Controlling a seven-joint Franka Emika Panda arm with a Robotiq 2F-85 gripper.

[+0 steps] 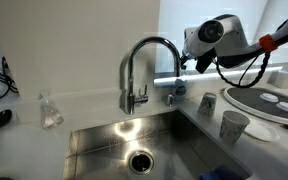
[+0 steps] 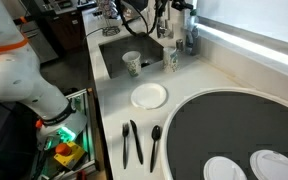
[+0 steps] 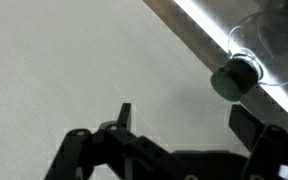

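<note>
Above the counter behind the sink, my gripper is near the tall curved faucet. In the wrist view the gripper stands open, its two dark fingers wide apart with nothing between them. A clear bottle with a dark green cap shows at the upper right there, beyond the right finger and apart from it. The pale surface below the gripper is bare.
The steel sink lies in front of the faucet. To its right are a cup and a smaller one. A white plate, a fork, a knife, a spoon and a large black round board occupy the counter.
</note>
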